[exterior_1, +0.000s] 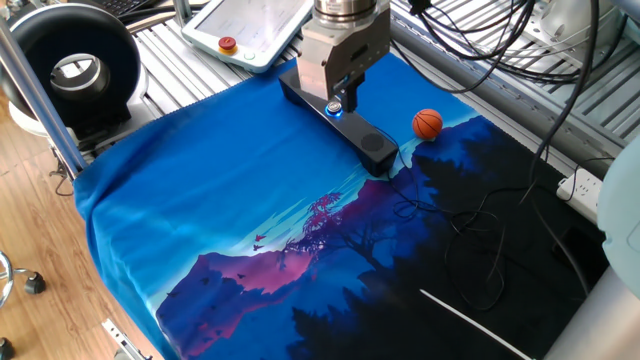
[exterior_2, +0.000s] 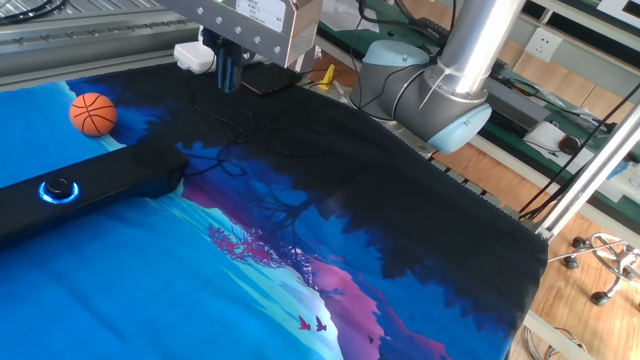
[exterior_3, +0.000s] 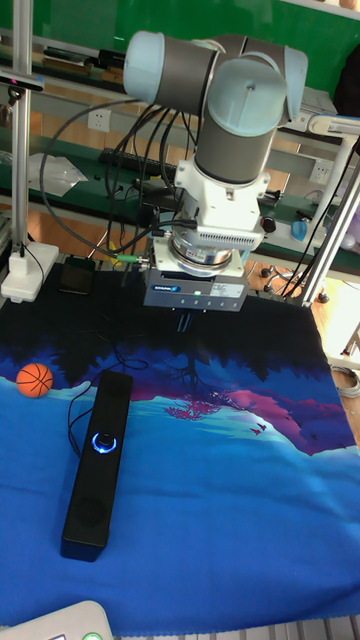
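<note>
A long black speaker bar (exterior_3: 89, 501) lies on the blue printed cloth. Its round knob (exterior_2: 59, 188), ringed by blue light, sits on top near the middle. My gripper (exterior_3: 184, 323) hangs above the cloth, pointing down, clear of the bar. Its dark fingers (exterior_2: 229, 72) stand close together, with nothing visible between them. From exterior view 1 the fingertips overlap the knob's area, but the other two views show them well apart from it. An orange toy basketball (exterior_1: 427, 124) rests on the cloth near one end of the bar.
A thin black cable (exterior_1: 462, 212) trails from the bar across the dark part of the cloth. A tablet-like controller with a red button (exterior_1: 228, 45) lies beyond the cloth's edge. A white power strip (exterior_1: 585, 191) is at the side. Most of the printed cloth (exterior_1: 210, 160) is bare.
</note>
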